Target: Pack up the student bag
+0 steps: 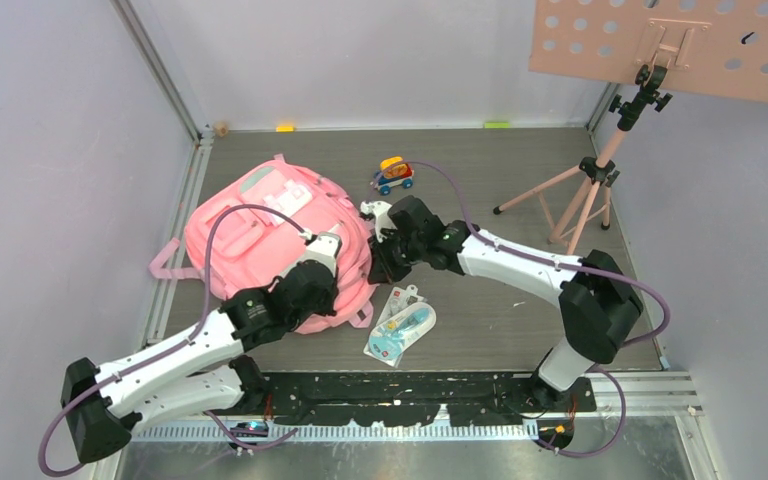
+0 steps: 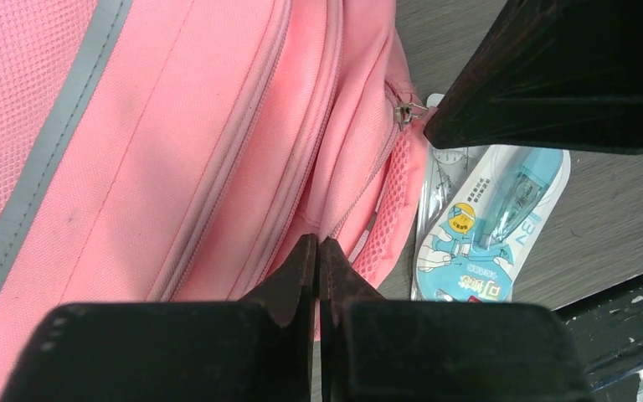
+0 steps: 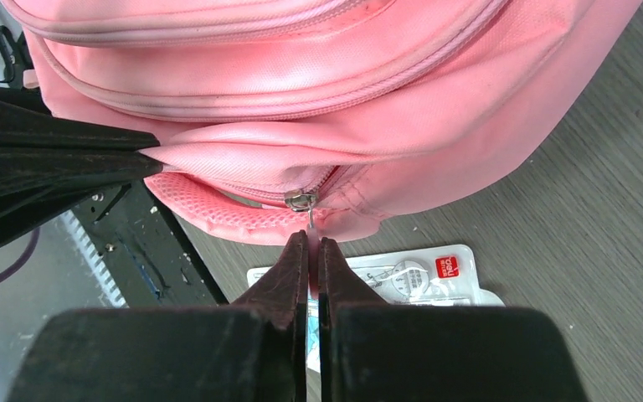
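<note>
The pink student bag [image 1: 260, 235] lies on the floor at the left, its zipped side facing my grippers. In the left wrist view, my left gripper is shut with a thin fold of the bag's side cloth at its tips. The right wrist view shows the same fold pinched there. My right gripper is shut on the pink tab of a zipper pull [image 3: 300, 200], by the mesh side pocket [image 3: 243, 216]. The zipper beside the pull is partly parted. The bag's inside is hidden.
Flat packaged stationery [image 1: 403, 328] lies on the floor close to the bag's near right side. A toy car [image 1: 393, 176] stands farther back. A pink tripod stand [image 1: 588, 195] occupies the right. Bare floor [image 1: 480, 330] lies between.
</note>
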